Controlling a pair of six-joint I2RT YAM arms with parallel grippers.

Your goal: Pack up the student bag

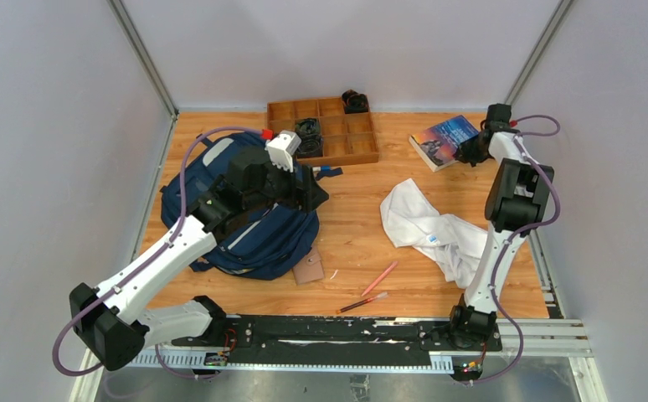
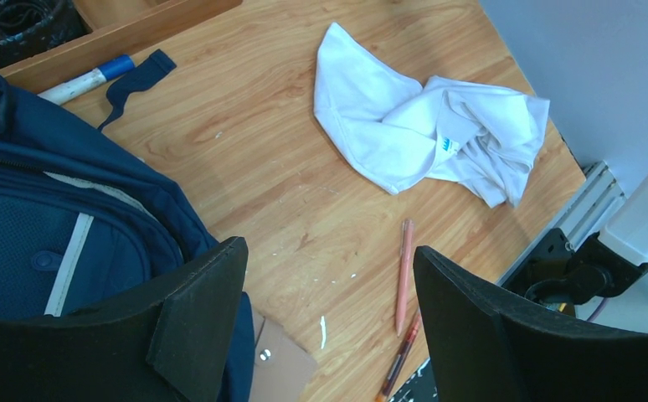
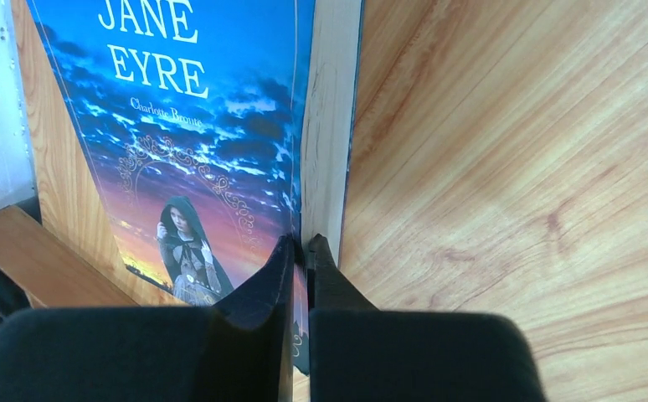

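Observation:
A blue-covered book (image 1: 442, 141) titled Jane Eyre lies flat at the back right of the table. My right gripper (image 1: 463, 154) is at the book's near right side. In the right wrist view its fingertips meet over the edge of the book (image 3: 220, 109), shut, with the edge of its front cover between them. The navy student bag (image 1: 258, 243) lies on the left of the table, partly hidden under my left arm. Above its right side hangs my left gripper, its fingers apart and nothing between them. A white cloth (image 1: 434, 234) lies crumpled at the right.
A wooden compartment tray (image 1: 334, 157) holding dark coiled items stands at the back. A brown wallet (image 1: 309, 268) touches the bag's near side. A pink pen (image 1: 379, 278) and a brush-like pen (image 1: 361, 303) lie near the front edge. The table's centre is clear.

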